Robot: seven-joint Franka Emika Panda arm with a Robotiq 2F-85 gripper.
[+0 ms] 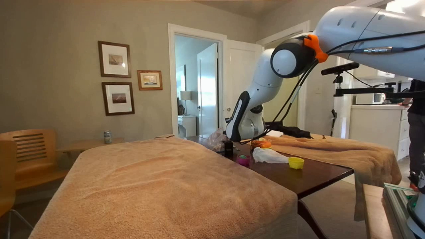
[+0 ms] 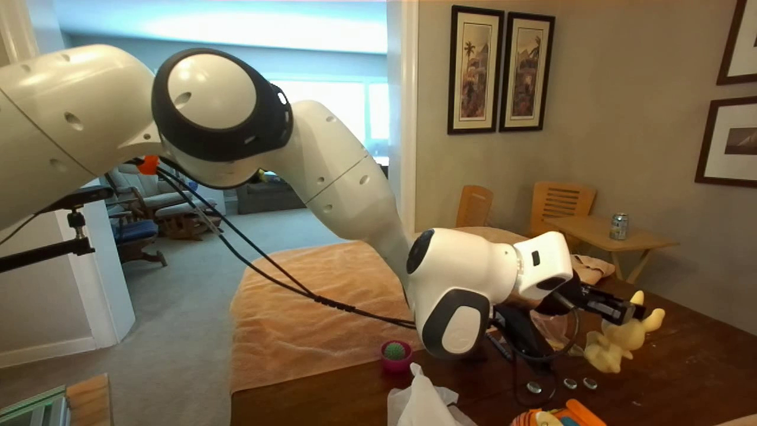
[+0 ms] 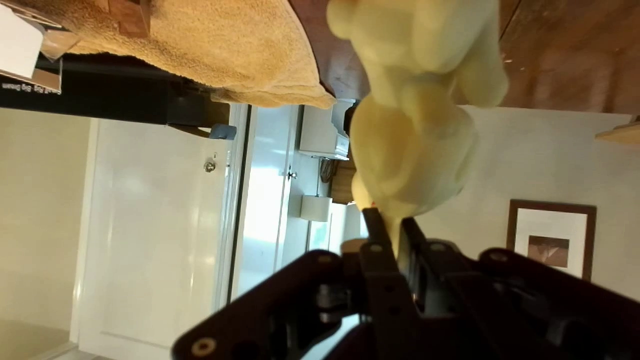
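Note:
A pale yellow, bunny-like figure (image 2: 618,344) is at the far part of the dark table in exterior view 2, its long ears pointing up and to the right. My gripper (image 2: 637,312) is shut on one of those ears. In the wrist view the figure (image 3: 414,150) fills the upper middle, and a narrow piece of it runs down between the fingertips of my gripper. Whether its base touches the table cannot be told. The arm hides both gripper and figure in exterior view 1.
On the table (image 1: 314,177) are a pink pot with a small round green cactus (image 2: 395,355), a white crumpled bag (image 2: 422,401), a yellow cup (image 1: 296,163), an orange toy (image 2: 560,415) and a clear plastic bag (image 1: 217,140). Glass pebbles (image 2: 569,383) lie near the figure.

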